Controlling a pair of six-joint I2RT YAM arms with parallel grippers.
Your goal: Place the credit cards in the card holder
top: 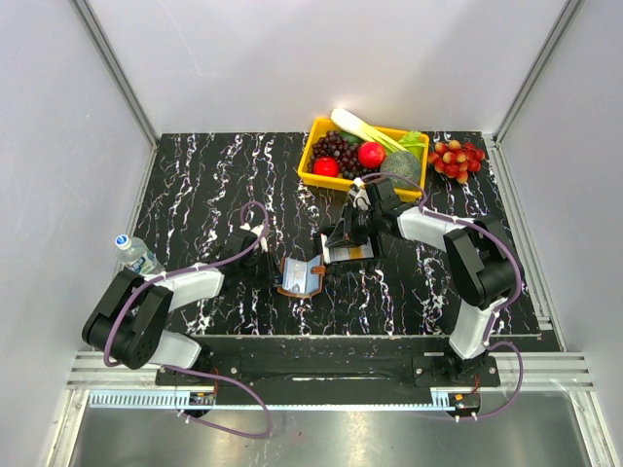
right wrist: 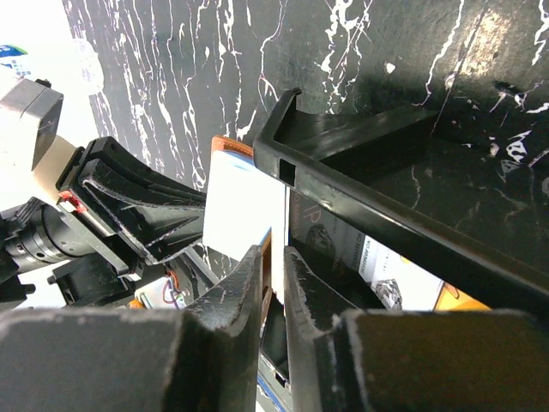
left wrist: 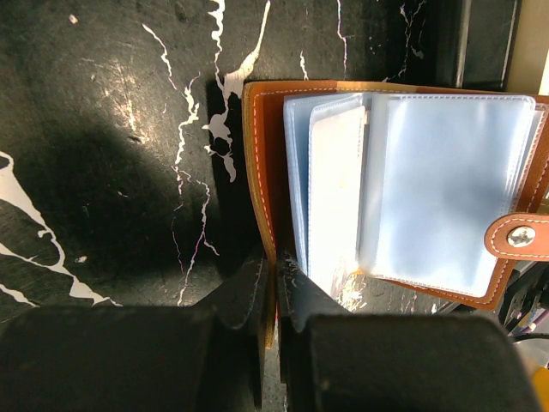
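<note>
The brown leather card holder (top: 298, 276) lies open, with clear sleeves (left wrist: 455, 184) and a snap strap (left wrist: 521, 237) showing in the left wrist view. My left gripper is shut on its brown left edge. At the left end of the black card tray (right wrist: 390, 210), my right gripper stands slightly open, its fingers on either side of the thin edge of a white card (right wrist: 279, 232). Whether both fingers touch that card is unclear. More cards (right wrist: 403, 276), white and orange, lie inside the tray.
Behind the tray stands a yellow basket (top: 304, 170) of produce, with red grapes (top: 456, 160) to its right. A water bottle (top: 138, 255) is at the far left. Open counter lies behind the left arm and at the right front.
</note>
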